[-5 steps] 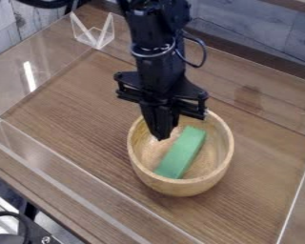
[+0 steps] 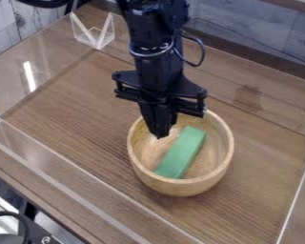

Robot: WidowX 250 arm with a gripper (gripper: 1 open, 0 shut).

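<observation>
My black gripper (image 2: pixel 159 105) hangs above the back rim of a tan bowl (image 2: pixel 210 167) at the centre right of the camera view. Whether it is open or shut cannot be told, as its dark body hides the fingertips. A green block (image 2: pixel 181 152) lies in the bowl across its middle, slanted.
The wooden table (image 2: pixel 66 143) is clear to the left and in front. A clear acrylic V-shaped stand (image 2: pixel 98 29) sits at the back left. The table continues to the right of the bowl toward a seam or edge.
The gripper has risen very slightly and shifted a little. The bowl and block look almost unchanged.
</observation>
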